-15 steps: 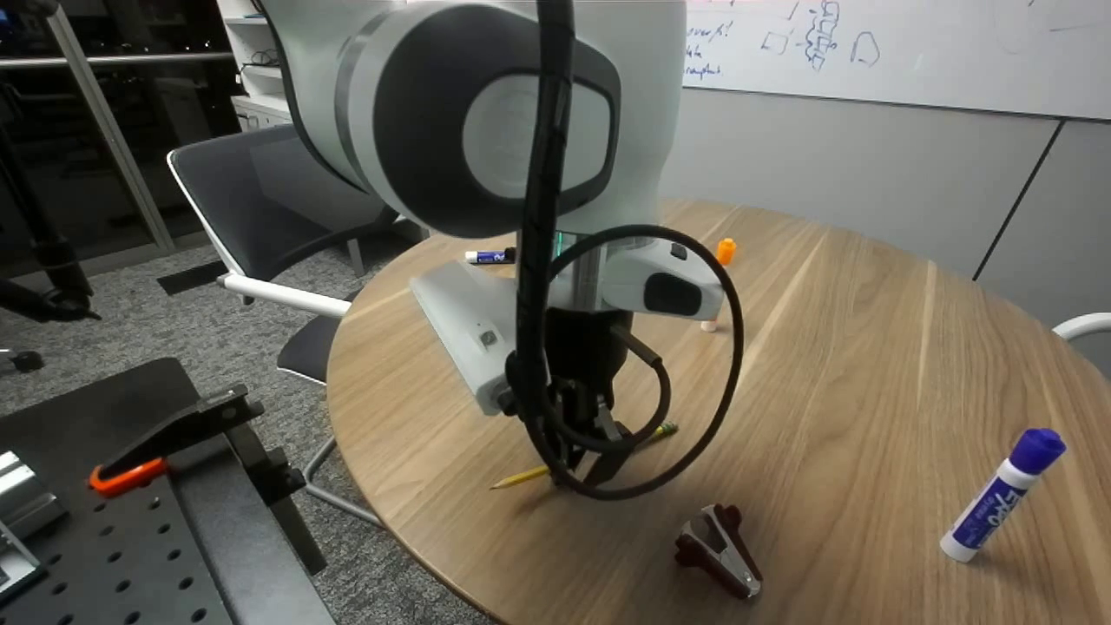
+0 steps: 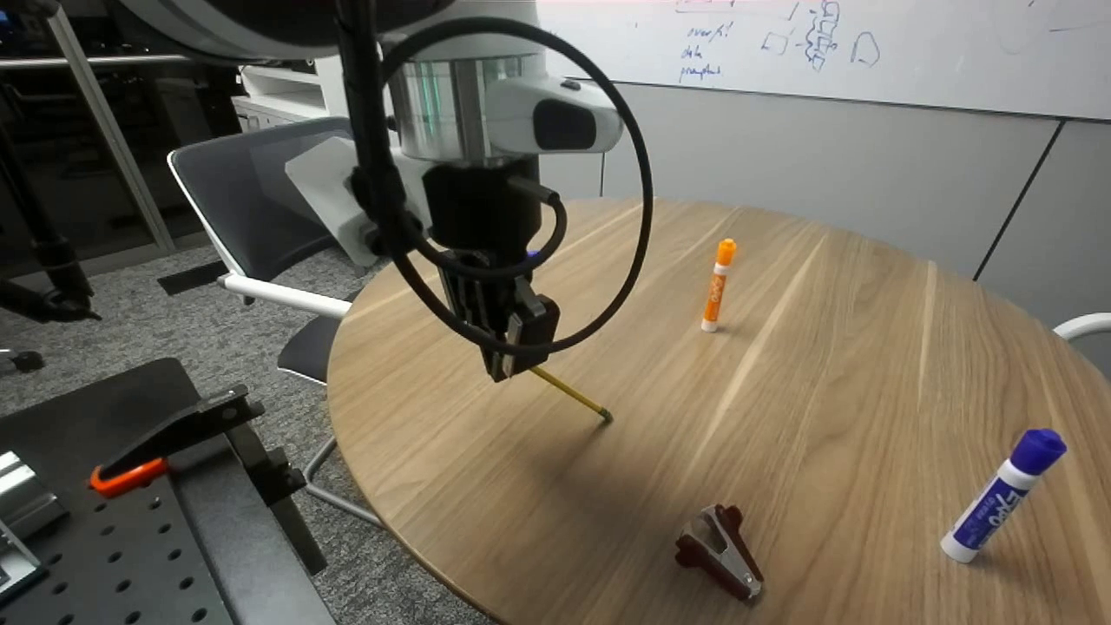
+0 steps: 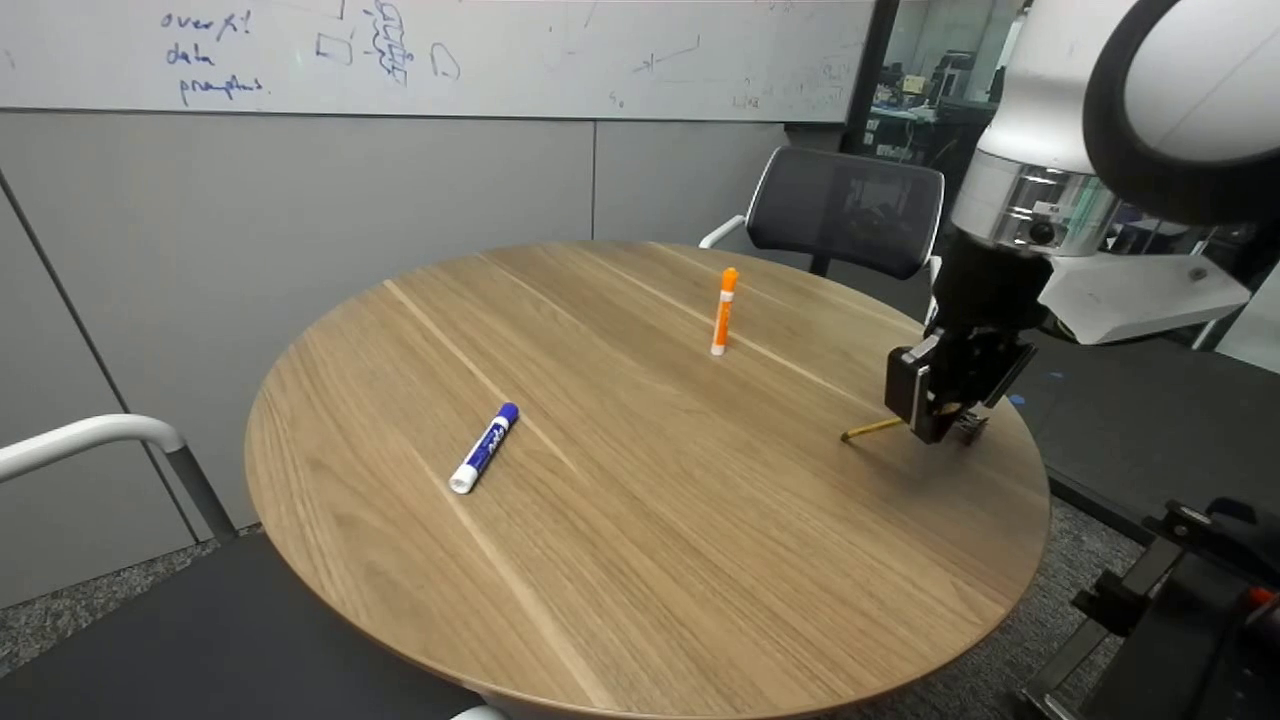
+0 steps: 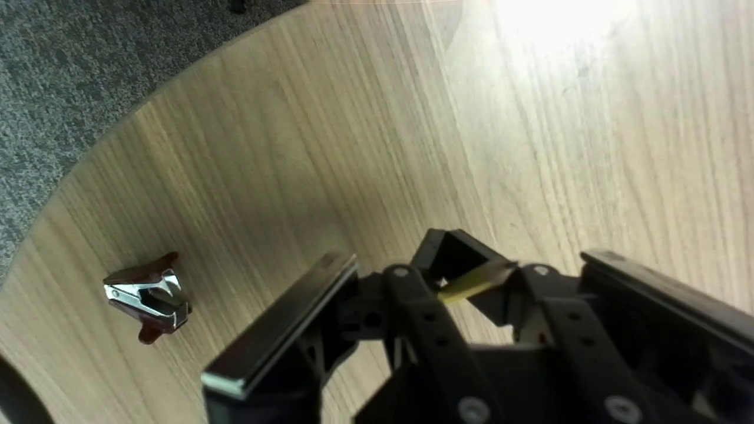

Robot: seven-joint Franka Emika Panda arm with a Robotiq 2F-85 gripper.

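My gripper (image 2: 521, 349) is shut on a yellow pencil (image 2: 570, 394), held above the round wooden table. In exterior view 1 a yellow length of the pencil, ending in a dark tip, slants down to the right out of the fingers, and the rest is hidden behind them. A short length of pencil (image 3: 872, 428) sticks out to the left of the gripper (image 3: 927, 414) in exterior view 2. The wrist view shows a blurred yellow piece of it (image 4: 472, 284) between the fingertips.
A brown staple remover (image 2: 720, 552) lies near the table's edge. An orange marker (image 2: 718, 286) stands upright farther back. A blue-capped marker (image 3: 485, 448) is on the other side. Bare tabletop (image 3: 636, 480) spreads between them. A chair (image 2: 260, 198) stands behind the table.
My gripper has risen from the tabletop and moved back and left in exterior view 1, carrying the pencil up. The orange marker is uncovered; a third marker at the back is now mostly hidden.
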